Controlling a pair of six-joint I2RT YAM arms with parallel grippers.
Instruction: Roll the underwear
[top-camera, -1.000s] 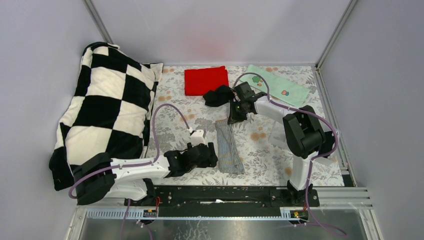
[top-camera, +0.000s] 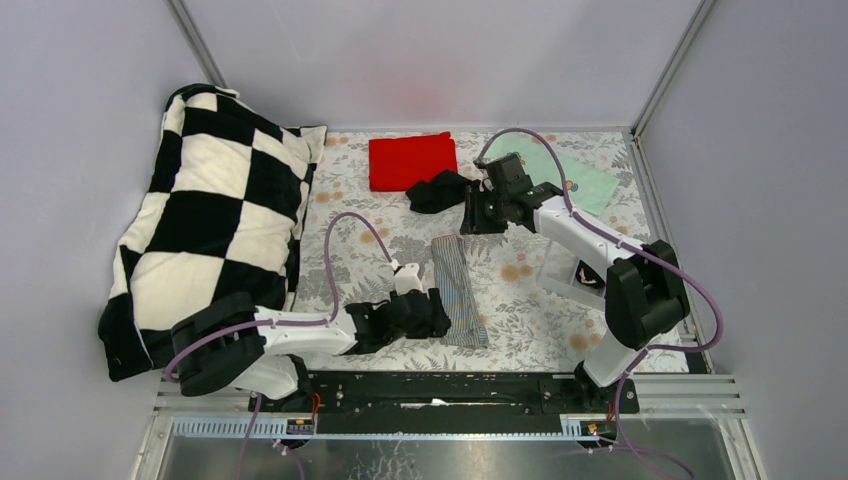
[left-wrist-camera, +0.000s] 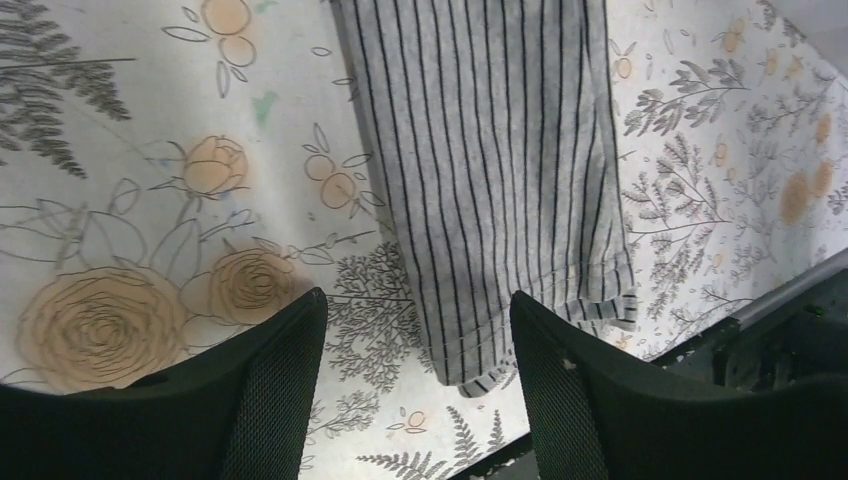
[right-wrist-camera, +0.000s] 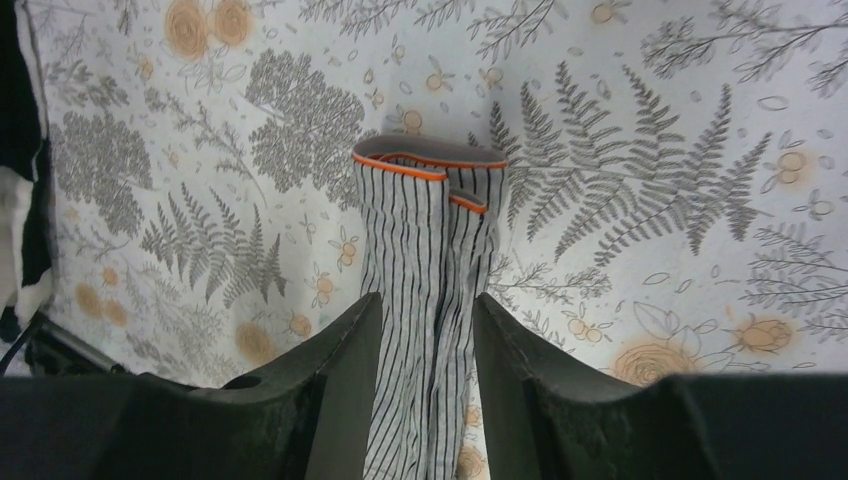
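Observation:
Grey underwear with dark stripes (top-camera: 454, 280) lies folded into a long narrow strip at the middle of the table. Its waistband end with orange edging (right-wrist-camera: 430, 170) points to the back; the hemmed end (left-wrist-camera: 530, 320) faces the front edge. My left gripper is open above the left side of the front end, nothing between its fingers. Over the back end, slightly to its right in the top view, my right gripper stands open and empty. The strip shows beyond and beneath its fingers, apart from them.
A red folded cloth (top-camera: 410, 163) and a black cloth (top-camera: 437, 192) lie at the back. Behind the right arm is a pale green cloth (top-camera: 580, 178), and partly under the arm, on its front side, a clear container (top-camera: 556, 275). A checkered blanket (top-camera: 210, 220) fills the left side.
My right gripper has lifted off to the right from the waistband end and swung slightly. The left gripper has moved right, over the strip's front part. The underwear lies as before.

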